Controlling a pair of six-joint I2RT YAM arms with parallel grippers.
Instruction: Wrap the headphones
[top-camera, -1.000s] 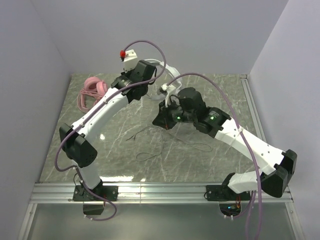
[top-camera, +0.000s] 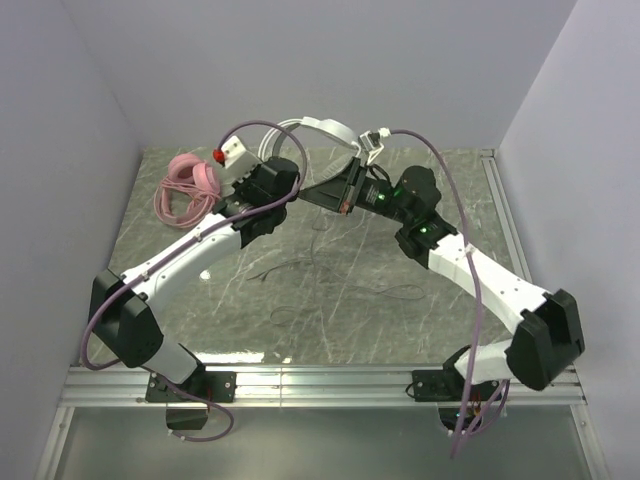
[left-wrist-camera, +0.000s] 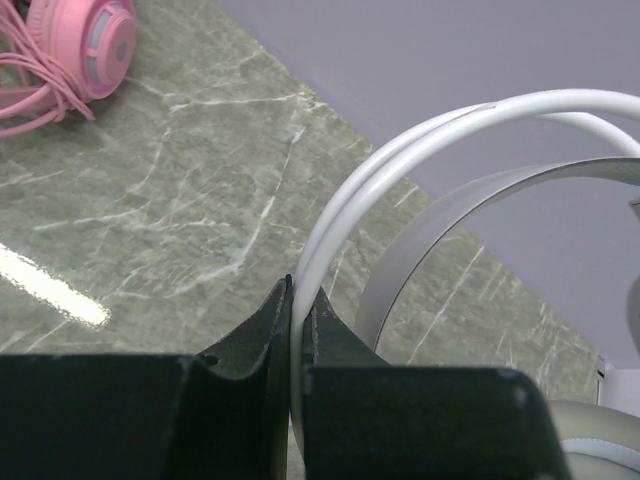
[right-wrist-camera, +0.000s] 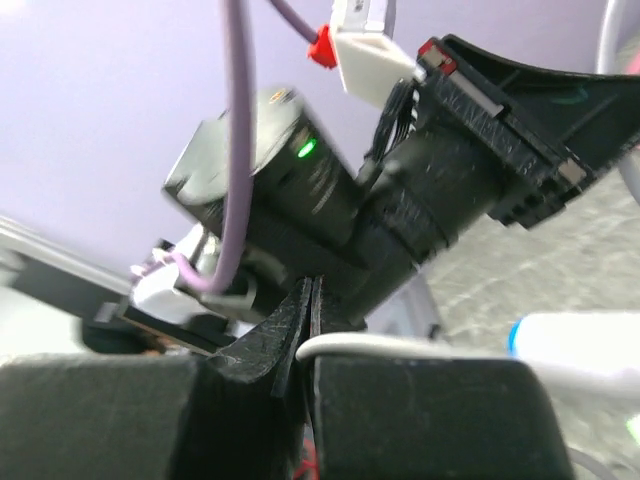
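White headphones (top-camera: 330, 127) stand at the back of the table, in the air or tilted up; which one is hard to tell. In the left wrist view their double-hoop headband (left-wrist-camera: 372, 180) runs between the fingers of my left gripper, shut on it. An inner grey band (left-wrist-camera: 415, 235) and part of an ear cup (left-wrist-camera: 600, 425) show to its right. My right gripper is shut on a white cable (right-wrist-camera: 375, 346), close in front of the headphones. From above, the left fingertips are hidden behind the arm.
Pink headphones (top-camera: 192, 185) with a bundled pink cable lie at the back left. Thin cable (top-camera: 400, 291) trails loosely across the middle of the marble table (top-camera: 370, 335). Purple tubes (top-camera: 478, 290) hang along both arms. Walls bound the back and sides.
My left gripper has moved left and toward the front, and the headphones have shifted left with it. My right gripper has moved up toward the back. The loose cable lay much the same in mid-table before.
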